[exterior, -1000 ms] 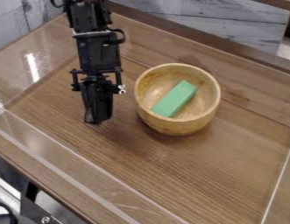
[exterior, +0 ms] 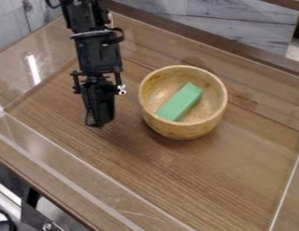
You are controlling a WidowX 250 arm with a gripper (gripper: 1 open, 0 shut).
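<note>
A black robot arm reaches down from the top left, with its gripper (exterior: 98, 115) low over the wooden table, left of a round wooden bowl (exterior: 158, 127). The gripper looks shut, with nothing visible between its fingers, though the dark shapes are hard to separate. A green block (exterior: 181, 103) lies inside the bowl, toward its middle.
The wooden table (exterior: 149, 185) is clear at the front, to the right and to the left of the arm. A marble-patterned wall (exterior: 236, 23) runs behind it at the back.
The arm has shifted very slightly to the left. The bowl and the green block look unmoved.
</note>
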